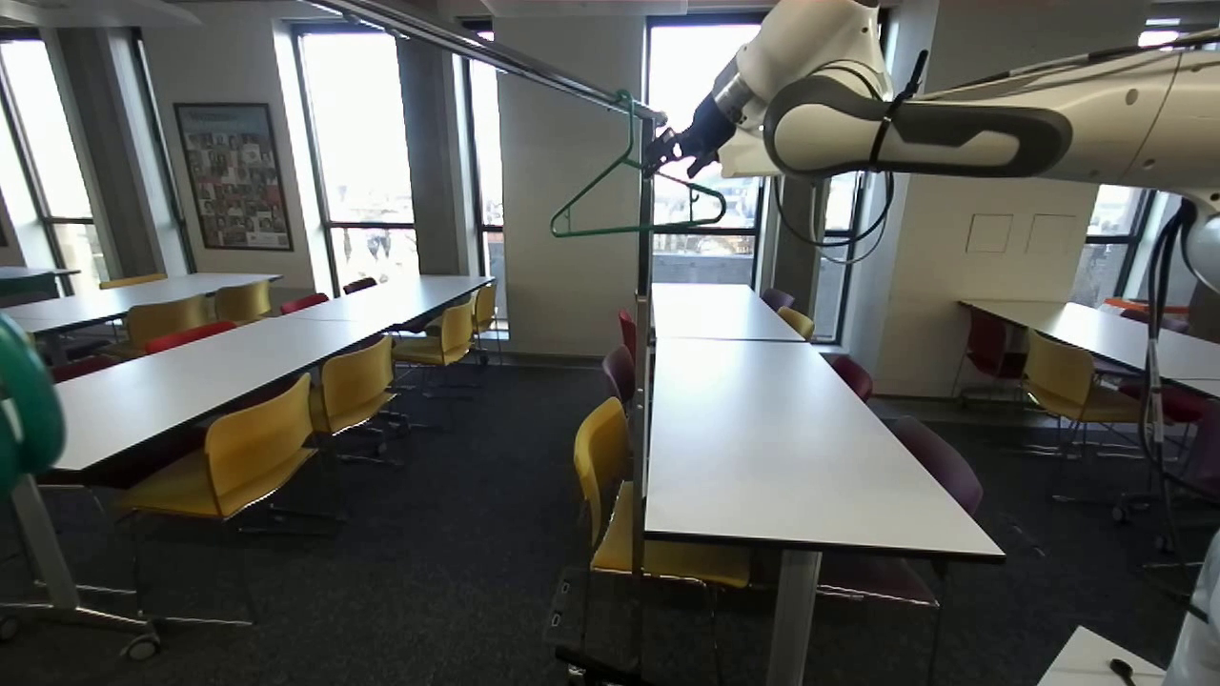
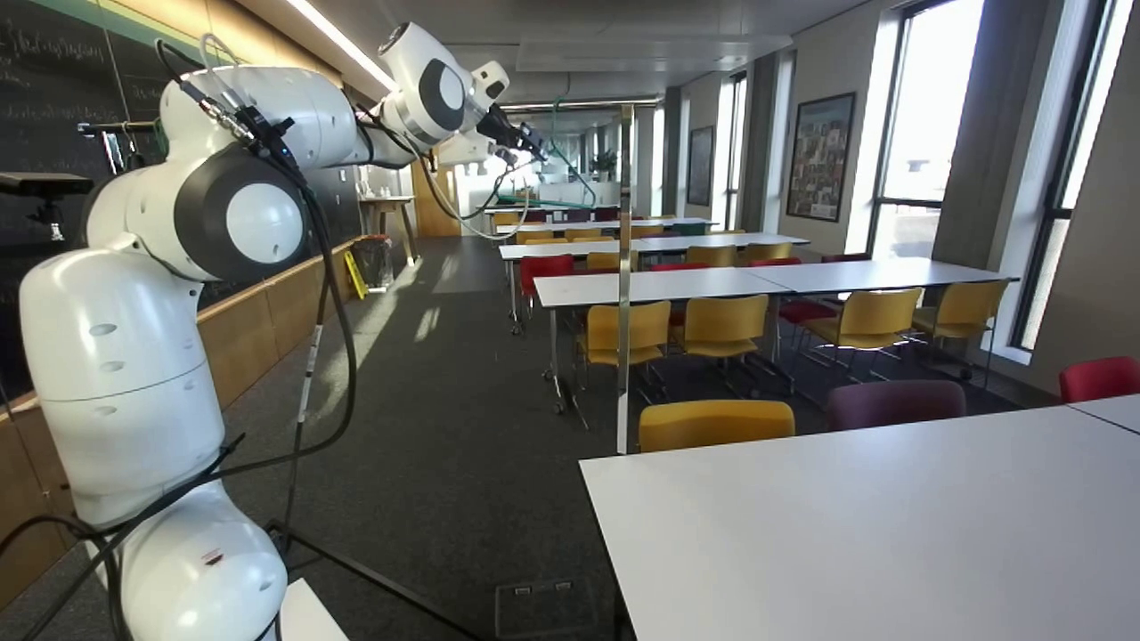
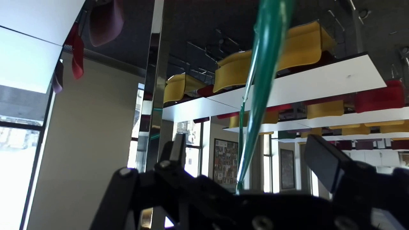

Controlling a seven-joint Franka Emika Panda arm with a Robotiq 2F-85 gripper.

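A green plastic hanger [image 1: 595, 232] hangs by its hook from a metal rail [image 1: 503, 55], close to the rail's end post. Beside the hanger's upper part is my gripper [image 1: 675, 160], tilted downward at the end of the arm. In the wrist view the open gripper has its dark fingers [image 3: 324, 163] wide apart. A green length of the hanger [image 3: 265, 72] runs through the gap between them, with clear space on both sides. From the other side, the hanger [image 2: 566, 204] shows just past the gripper [image 2: 537, 150]; its upper part is hard to make out.
The upright post [image 1: 643, 343] stands close to the gripper. Below are a white table [image 1: 789, 446] and yellow chairs [image 1: 602, 469]. A loop of cable [image 1: 841, 238] hangs under the arm. Open air lies left of the hanger, beneath the rail.
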